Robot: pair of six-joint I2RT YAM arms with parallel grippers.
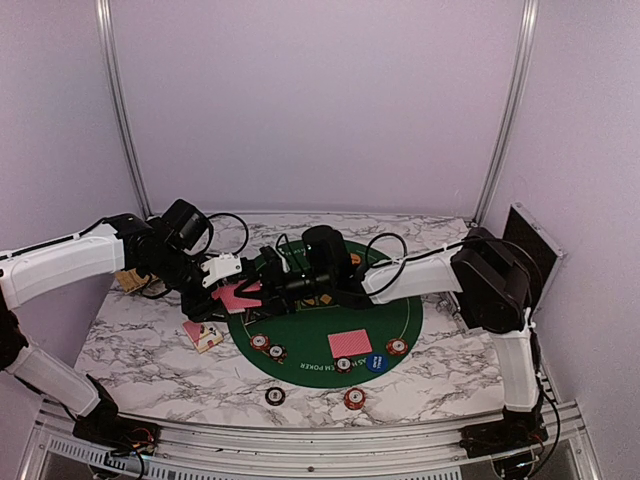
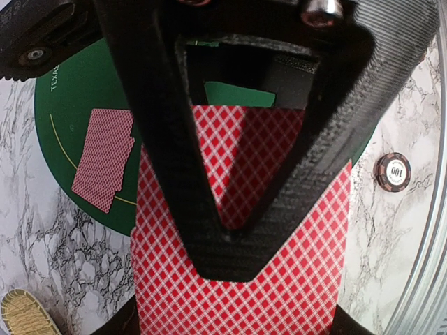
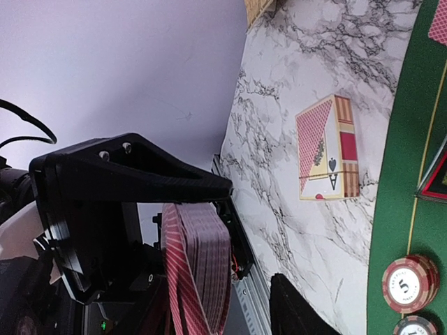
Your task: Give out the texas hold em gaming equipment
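Observation:
A deck of red-checked cards [image 2: 244, 307] is held near the mat's left edge, with my left gripper [image 1: 216, 290] shut on it; one black left finger [image 2: 230, 259] presses across its checked face. In the right wrist view the deck [image 3: 213, 269] stands edge-on under the left gripper's dark finger. My right gripper is part open around the deck, its fingers [image 3: 288, 307] on either side; contact cannot be told. The round green poker mat [image 1: 305, 365] bears face-down cards [image 1: 349, 344], chips [image 1: 260, 342] and a blue disc [image 1: 376, 363].
An open card box [image 3: 328, 150] lies on the marble left of the mat. A black chip [image 1: 275, 396] and red chips [image 1: 354, 399] sit in front of it. A wooden item [image 1: 130, 280] stands back left, a dark case [image 1: 520, 255] at the right. The front left marble is clear.

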